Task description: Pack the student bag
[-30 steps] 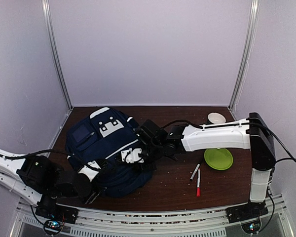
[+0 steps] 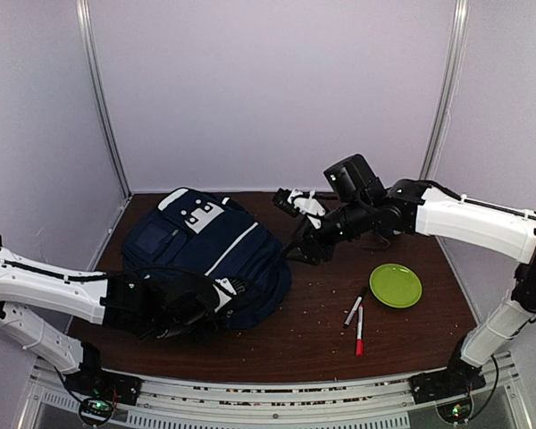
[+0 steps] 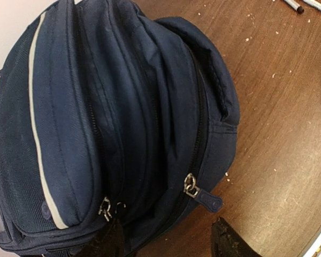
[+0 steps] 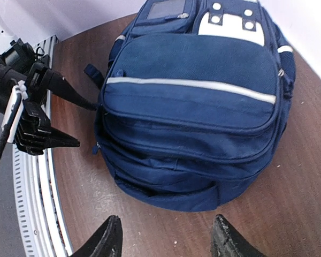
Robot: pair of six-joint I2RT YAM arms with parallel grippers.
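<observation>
A navy backpack lies on the left half of the table, its white stripe and front pockets upward; zipper pulls hang at its near side in the left wrist view. My left gripper is open at the bag's near edge, fingers apart with nothing held; in the right wrist view it stands beside the bag's left side. My right gripper is open above bare table just short of the bag's bottom, nothing between its fingers. A green plate and markers lie to the right.
Bare wood lies between the bag and the markers. The back and side walls bound the table, with a metal rail along the front edge. The right arm spans over the back right of the table.
My right gripper has lifted and moved right, away from the bag. My left gripper has moved right along the bag's near side.
</observation>
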